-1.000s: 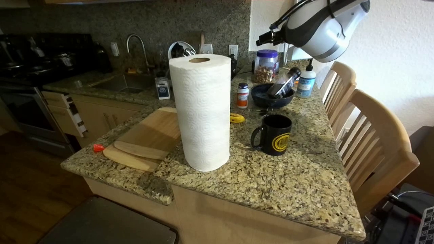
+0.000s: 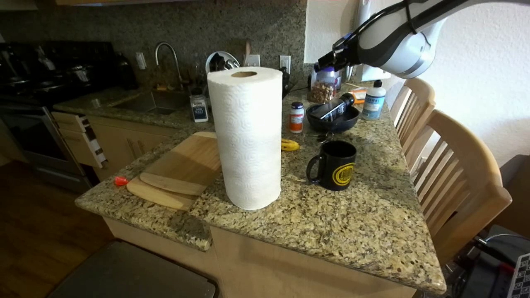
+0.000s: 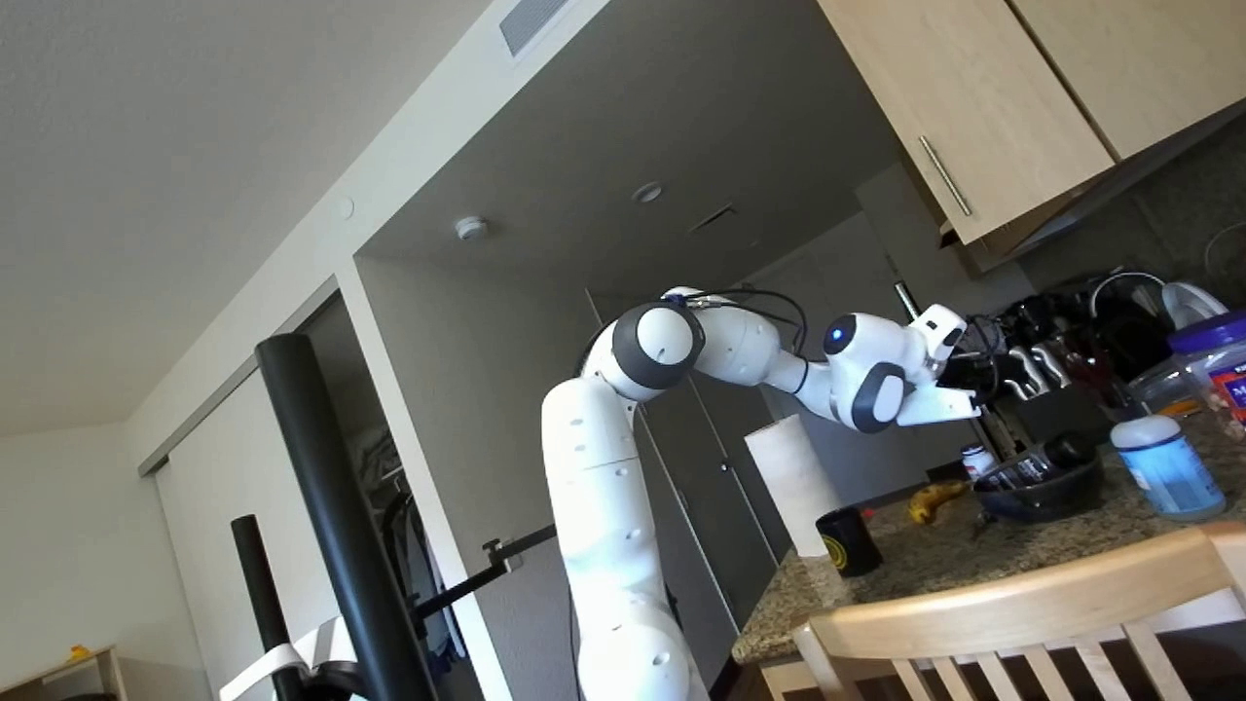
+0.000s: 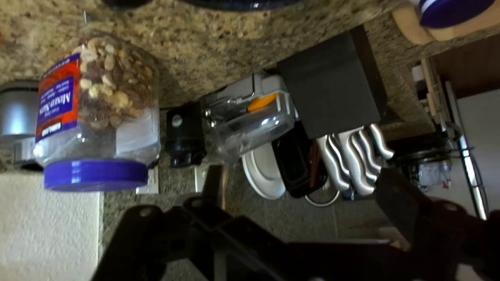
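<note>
My gripper [image 2: 328, 63] is high over the far end of the counter, in front of the nut jar's lid in exterior view 1. The wrist view shows its dark fingers spread wide, with nothing held in the gap of the gripper. Below it, a dark bowl [image 2: 333, 124] sits on the granite; a clear, black-capped bottle [image 2: 331, 110] leans in it, cap on the right rim. In exterior view 2 the bowl [image 3: 1051, 500] is to the right of and below the gripper. Only a dark edge at the top of the wrist view may be the bowl.
Close to the bowl stand a nut jar [image 2: 323, 92], a soap bottle [image 2: 373, 102] and a pill bottle [image 2: 296, 118]. Nearer are a banana [image 2: 289, 144], a black mug [image 2: 336, 166] and a tall paper towel roll [image 2: 248, 144]. A knife block [image 4: 328, 84] shows in the wrist view. The front right counter is clear.
My gripper has come down slightly and now overlaps the nut jar's lid in exterior view 1. The black-capped bottle in the bowl has tipped flatter, its cap lower and farther left.
</note>
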